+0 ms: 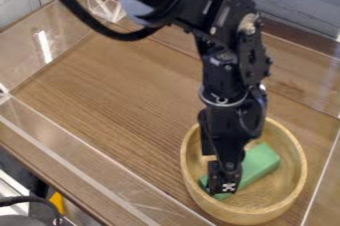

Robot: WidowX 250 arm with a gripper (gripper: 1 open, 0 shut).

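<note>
My black gripper reaches down from the top into a round, light wooden bowl at the lower right. Inside the bowl lies a green block, partly hidden behind the gripper. The gripper's fingertips are low in the bowl at the block's left side; I cannot tell clearly how far apart they stand or whether they touch the block.
The wooden table is clear on the left and centre. A clear plastic wall or edge runs along the back and left. Some black and yellow items sit at the lower-left edge.
</note>
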